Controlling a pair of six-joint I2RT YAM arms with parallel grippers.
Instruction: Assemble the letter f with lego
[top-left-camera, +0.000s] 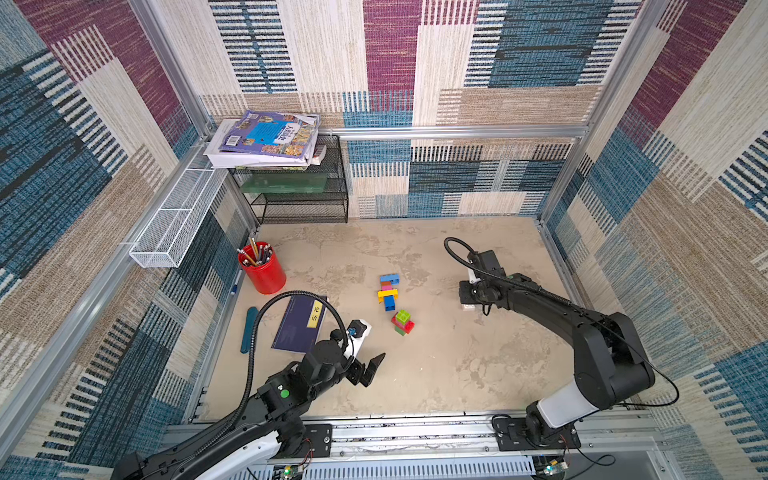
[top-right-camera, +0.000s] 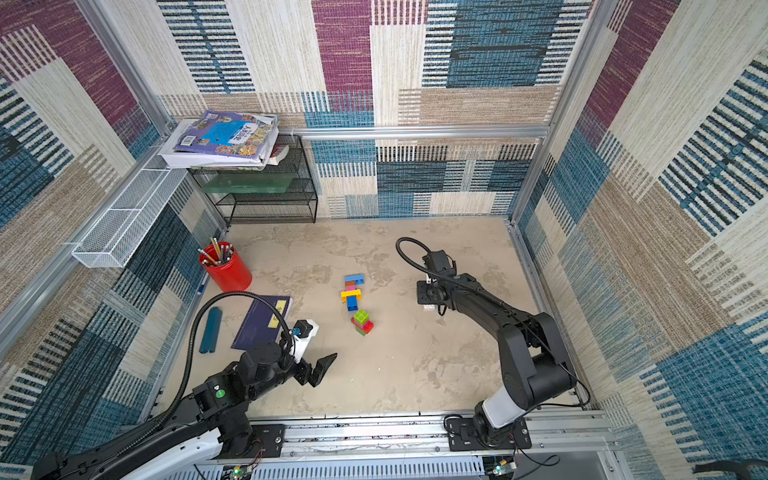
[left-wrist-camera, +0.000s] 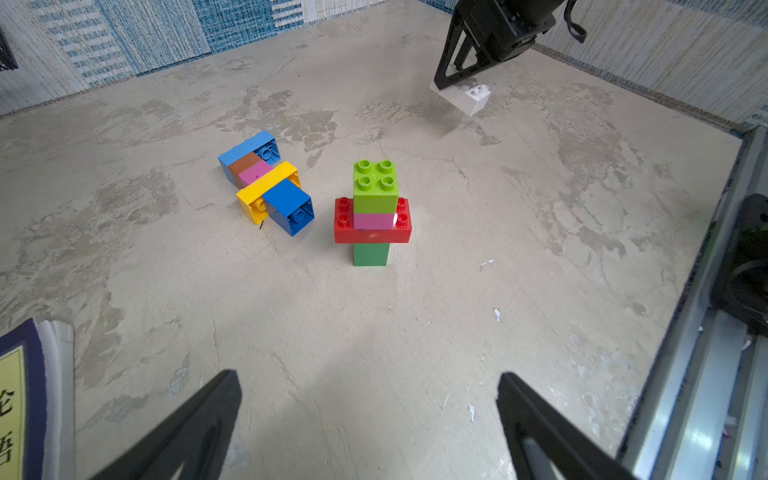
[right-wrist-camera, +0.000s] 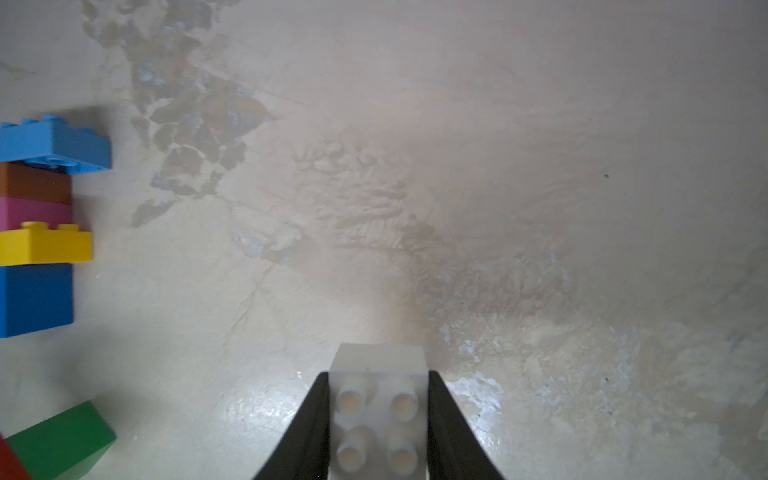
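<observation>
My right gripper is shut on a white brick (right-wrist-camera: 384, 360), seen studs-up between its fingers, right of the coloured bricks. A joined row of bricks lies mid-table: light blue (left-wrist-camera: 248, 148), brown, pink, yellow (left-wrist-camera: 268, 180) and dark blue (left-wrist-camera: 289, 209). Nearer, a stack has lime (left-wrist-camera: 375, 196) on pink, a wide red brick (left-wrist-camera: 348, 232) and green (left-wrist-camera: 370, 255) below. My left gripper (top-left-camera: 368, 368) stands open near the front of the table, with nothing between its fingers, facing that stack.
A navy book (top-left-camera: 292, 328), a teal case (top-left-camera: 249, 328) and a red pencil cup (top-left-camera: 264, 276) are at the left. A wire shelf with books stands at the back left. The table's middle back and right are mostly clear.
</observation>
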